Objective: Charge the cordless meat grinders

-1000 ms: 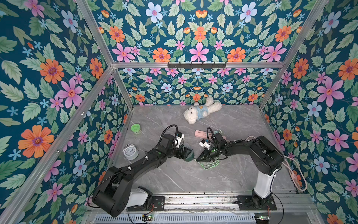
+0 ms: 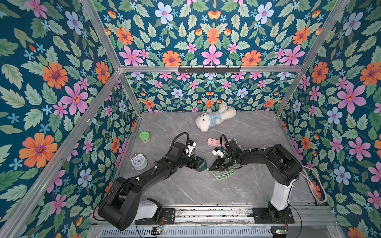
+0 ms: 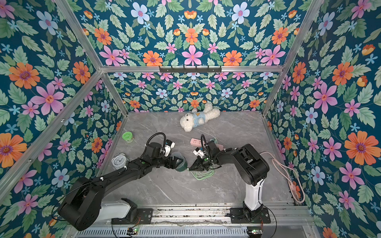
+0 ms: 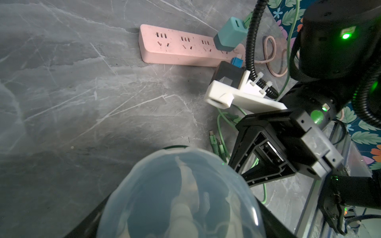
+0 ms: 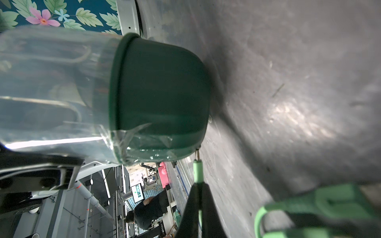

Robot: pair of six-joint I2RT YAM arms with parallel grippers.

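Note:
The grinder, with a clear cup (image 4: pixel 182 198) and dark green base (image 5: pixel 162 99), stands between the two arms. My left gripper (image 2: pixel 197 161) is open, its fingers on either side of the cup; whether they touch it is hard to tell. In the right wrist view, my right gripper is shut on a green cable plug (image 5: pixel 198 170). The plug's metal tip (image 5: pixel 197 154) meets the lower edge of the base; how far in it sits cannot be told. A pink power strip (image 4: pixel 178 45) lies behind, with a teal adapter (image 4: pixel 231 33) in it.
Other green cable ends (image 4: pixel 214 142) lie under the right gripper. A clock (image 2: pixel 139 161) and a green round item (image 2: pixel 144 136) sit at the left, a plush dog (image 2: pixel 214 117) at the back. The front table area is clear.

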